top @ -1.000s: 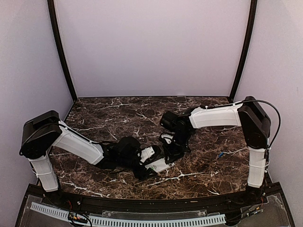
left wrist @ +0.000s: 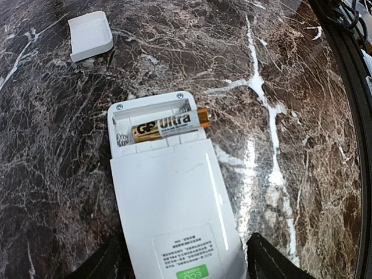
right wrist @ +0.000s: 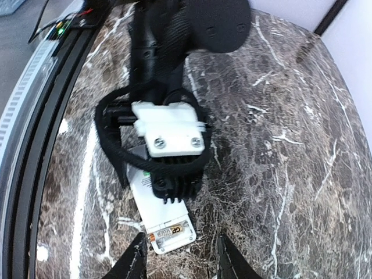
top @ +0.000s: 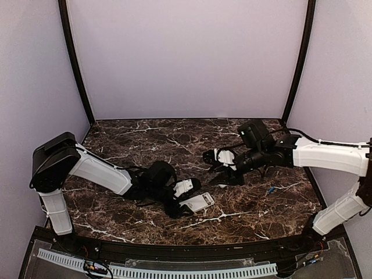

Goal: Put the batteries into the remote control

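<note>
The white remote (left wrist: 174,192) lies on the marble table with its battery bay open. One AA battery (left wrist: 165,125) is tipped across the bay: one end is inside near a spring, while its copper end rests up on the side wall and sticks out. My left gripper has its fingers on both sides of the remote's lower part; whether they press on it is unclear. Apart from the remote, my right gripper stands open and empty above the table. The white battery cover (left wrist: 90,36) lies beyond the remote's open end.
A small blue item (top: 270,190) lies on the right side of the table. The left arm's wrist (right wrist: 171,128) overhangs the remote in the right wrist view. The back of the table (top: 163,129) is clear.
My right gripper has left the battery, drawn back to the right, turned and opened wider. The battery stays tipped in the bay.
</note>
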